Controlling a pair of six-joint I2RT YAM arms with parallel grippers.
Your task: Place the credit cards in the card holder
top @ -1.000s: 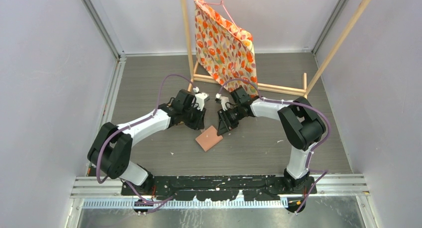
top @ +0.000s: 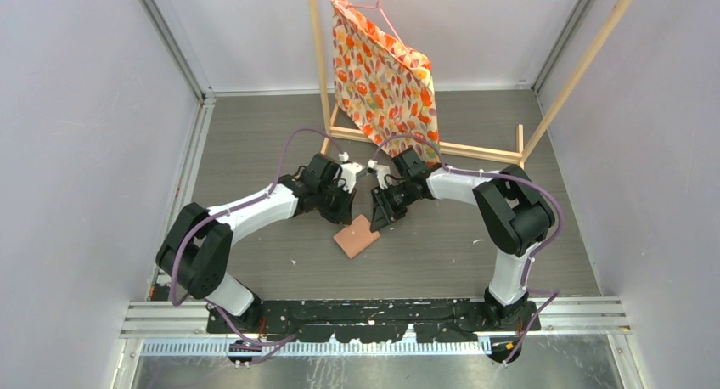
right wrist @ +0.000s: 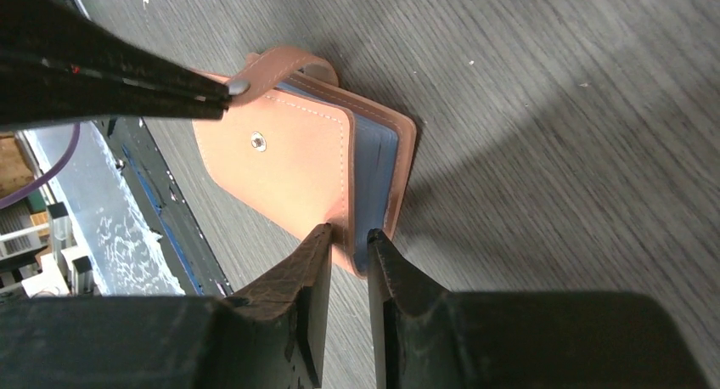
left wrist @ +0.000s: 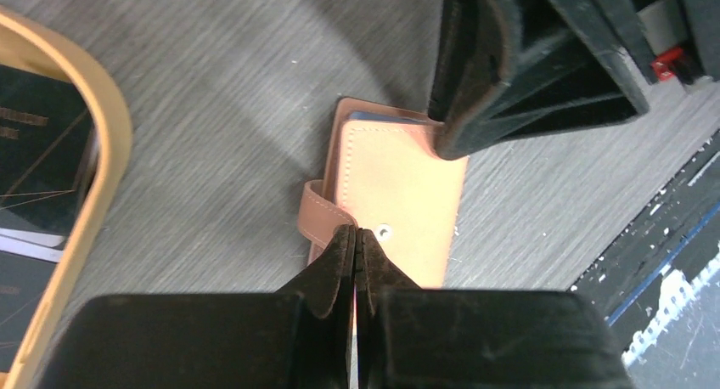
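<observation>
The peach card holder (top: 356,236) lies on the floor below both grippers, blue-grey cards (right wrist: 373,172) showing between its layers. In the left wrist view its curled strap (left wrist: 319,209) is at the fingertips of my left gripper, which is shut. My right gripper is part open at the holder's open edge in the right wrist view, its left fingertip at the peach front layer and the other by the cards; whether it grips them I cannot tell.
A floral cloth (top: 382,83) hangs on a wooden frame at the back. At the left wrist view's left edge is a curved tan rim (left wrist: 108,117) around dark items. Bare floor surrounds the holder.
My left arm has moved slightly right and toward the front, closer to the holder. The right arm looks unchanged in the top view.
</observation>
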